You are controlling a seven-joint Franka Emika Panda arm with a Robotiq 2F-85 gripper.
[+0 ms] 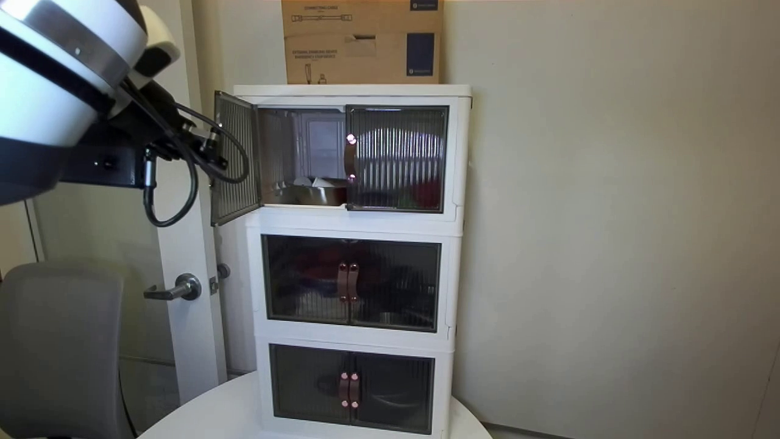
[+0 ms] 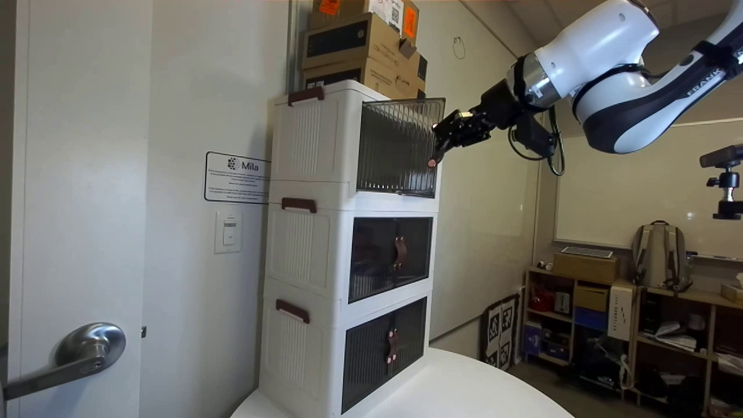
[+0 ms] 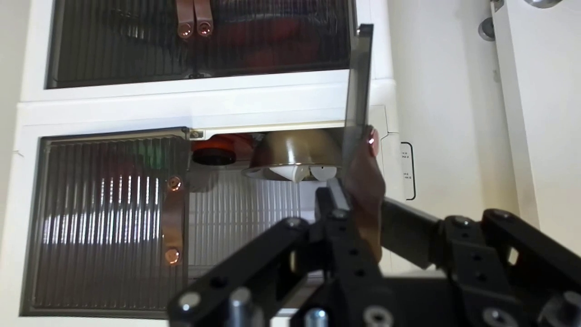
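Note:
A three-tier white cabinet [image 1: 454,285] has smoky ribbed doors. Its top left door [image 1: 237,157] stands swung wide open, about square to the front; the top right door [image 1: 398,160] is closed. In the wrist view, which looks inverted, my gripper is shut on the brown strap handle [image 3: 366,182] of the open door, seen nearly edge-on. Exterior view 2 has the gripper [image 2: 440,143] at that door's free edge. Inside the top compartment sits a metal bowl [image 3: 298,146] with white items in it; a red object [image 3: 220,148] is beside it.
Cardboard boxes [image 1: 362,44] are stacked on the cabinet, which stands on a round white table [image 1: 208,413]. A room door [image 1: 194,329] with a lever handle is close on the left. Right of the cabinet is clear wall.

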